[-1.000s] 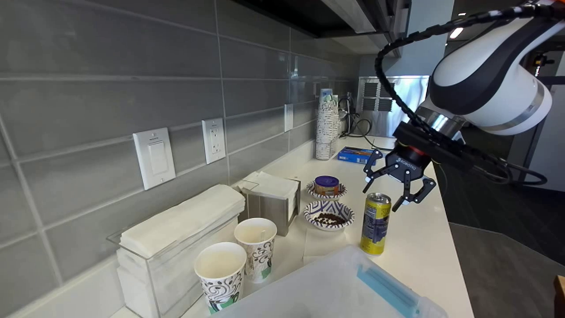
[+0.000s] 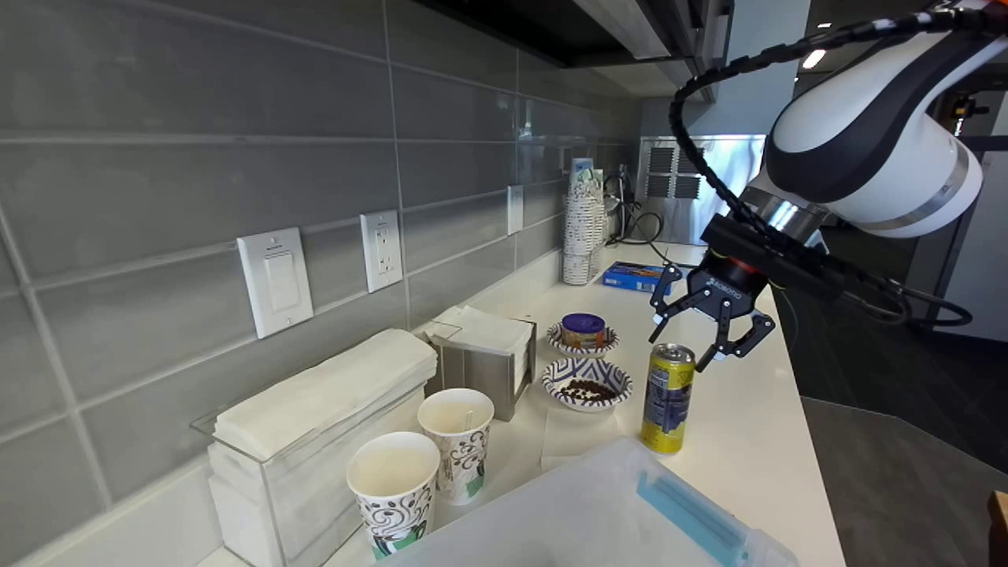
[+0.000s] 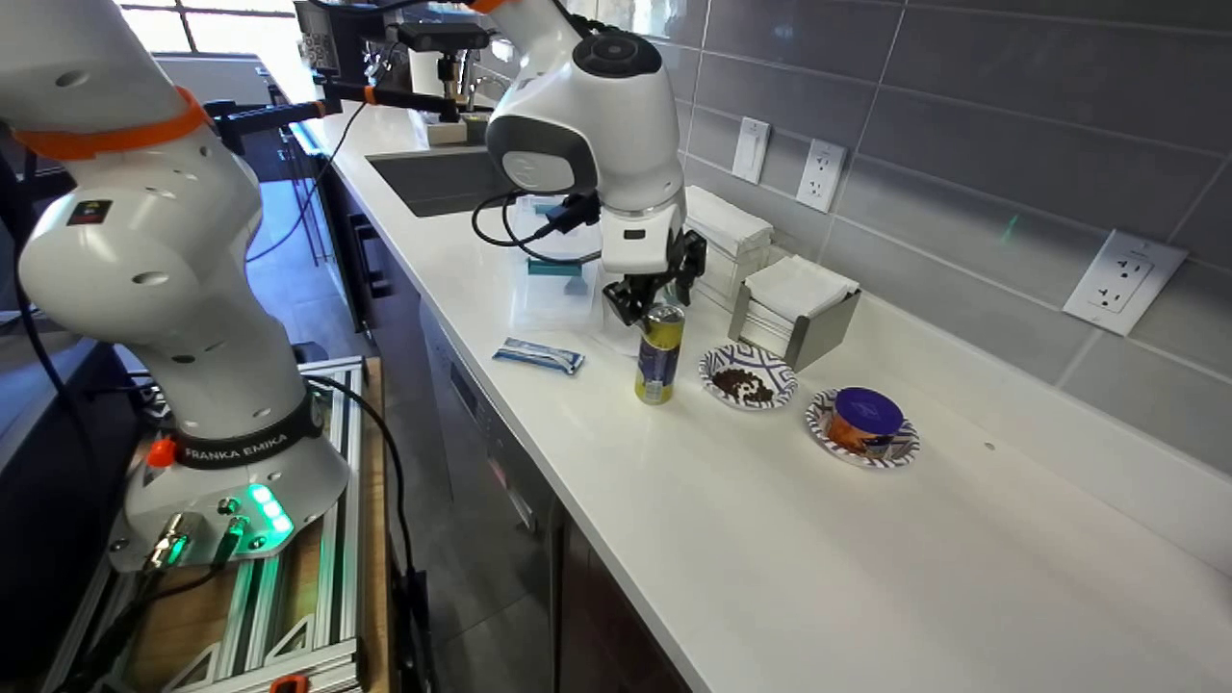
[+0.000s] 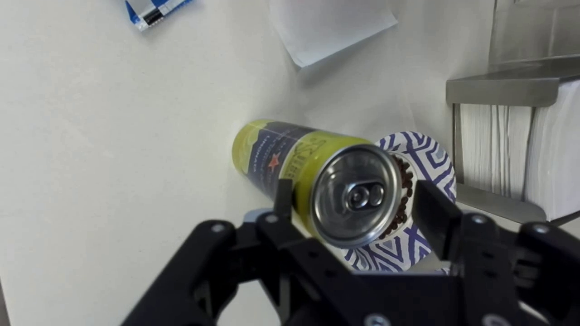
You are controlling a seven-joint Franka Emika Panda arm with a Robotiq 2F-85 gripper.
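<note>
A yellow and blue drink can (image 2: 668, 402) stands upright on the white counter. Its silver top (image 4: 356, 195) faces the camera in the wrist view. My gripper (image 2: 676, 351) is around the upper end of the can, one finger on each side. In the wrist view the left finger (image 4: 283, 202) overlaps the can's edge, while the right finger (image 4: 433, 214) is apart from it. The fingers are part open, and I cannot make out a firm contact on both sides. From the other side, the can (image 3: 658, 358) stands below the gripper (image 3: 658, 314).
A patterned bowl (image 3: 782, 377) with dark bits sits close beside the can. Beyond it is a purple-lidded tub (image 3: 866, 418) on another bowl. A napkin holder (image 2: 522, 368), paper cups (image 2: 392, 472) and a clear plastic bin (image 2: 567, 510) stand nearby. A blue wrapped bar (image 3: 539, 354) lies near the counter edge.
In exterior view 1 the can has shifted very slightly left. The gripper's fingers have drawn a little closer together, and the arm is almost where it was.
</note>
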